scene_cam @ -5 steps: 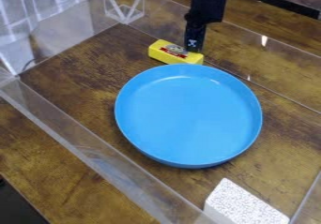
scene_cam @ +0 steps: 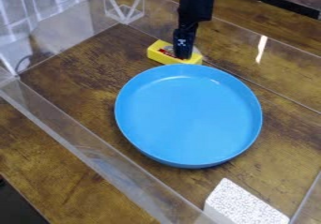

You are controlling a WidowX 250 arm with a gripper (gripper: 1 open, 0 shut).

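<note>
The dark gripper [scene_cam: 183, 44] reaches down from the top of the view onto a small yellow box [scene_cam: 164, 55] with a red marking, its tip over the box's middle. The space between its fingers is too small and dark to make out. Just in front of the box lies a large blue plate [scene_cam: 189, 115] on the wooden floor of a clear-walled bin.
A white speckled block [scene_cam: 243, 205] lies at the lower right. Clear plastic walls surround the area. Bare wood [scene_cam: 75, 106] is open to the left of the plate and to its right.
The gripper has moved down and slightly left onto the yellow box, covering more of it. The plate has not moved.
</note>
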